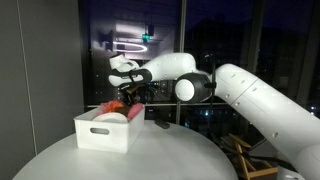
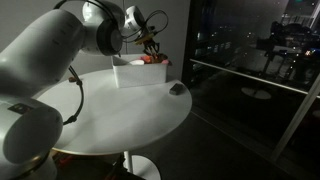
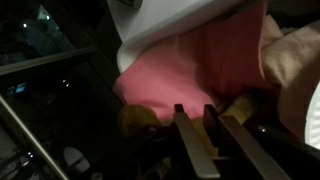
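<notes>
A white bin (image 1: 108, 132) stands on the round table, holding a red cloth-like piece (image 3: 165, 75) and other items. Over the bin, my gripper points down among the contents, its fingers close together. A dark yellowish thing (image 3: 240, 108) shows by the fingertips and seems to be between them; its full shape is lost in shadow. In the second exterior view, the gripper (image 2: 152, 50) is at the bin's top, above orange-red contents (image 2: 152, 59).
A round white item (image 1: 109, 118) lies in the bin near its front wall. On the white table (image 1: 150, 160), a small dark object (image 1: 162, 124) rests to the right of the bin. The table's front is clear. A wooden chair (image 1: 250, 155) stands beyond its right edge.
</notes>
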